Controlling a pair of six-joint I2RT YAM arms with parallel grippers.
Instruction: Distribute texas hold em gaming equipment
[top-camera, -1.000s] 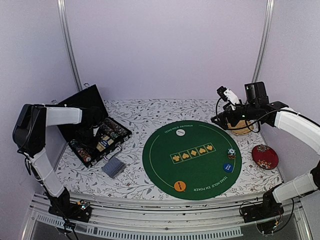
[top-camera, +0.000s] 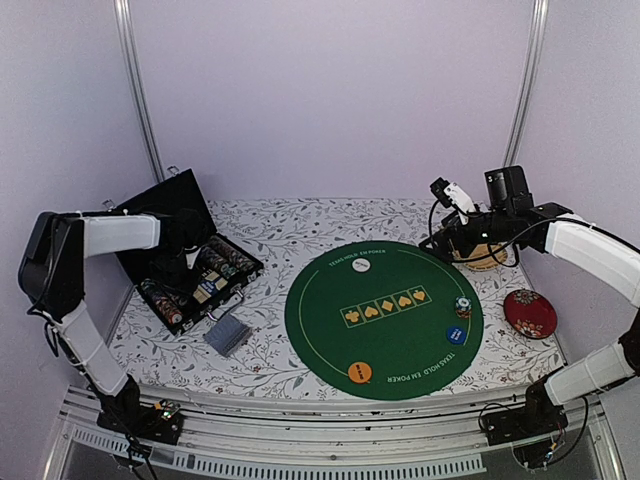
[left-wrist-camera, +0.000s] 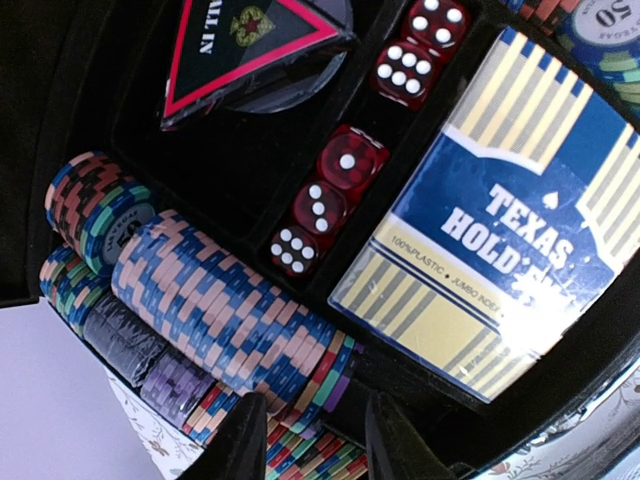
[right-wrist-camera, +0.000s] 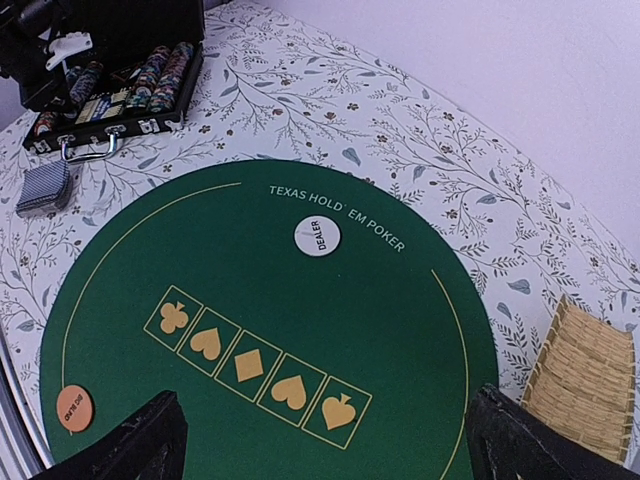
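Note:
My left gripper is part open over the chip case (top-camera: 230, 300), above chip rows beside a Texas Hold'em card box (left-wrist-camera: 470, 220); nothing clearly shows between its fingers. The case also holds red dice (left-wrist-camera: 335, 200), an ALL IN triangle (left-wrist-camera: 210, 70) and striped chips (left-wrist-camera: 210, 300). My right gripper stands open above the green poker mat (top-camera: 380, 280). On the mat are a dealer button (right-wrist-camera: 317, 236), an orange big blind button (right-wrist-camera: 76, 408), a blue button (top-camera: 456, 335) and a chip stack (top-camera: 462, 308).
A grey block (top-camera: 228, 335) lies in front of the case. Woven coasters or mats (right-wrist-camera: 575, 370) sit at the back right, and a red patterned round item (top-camera: 530, 312) at the right edge. The patterned table is clear between case and mat.
The left arm has shifted very slightly at the case. The right arm is nearly still, and the objects on the table have not visibly moved.

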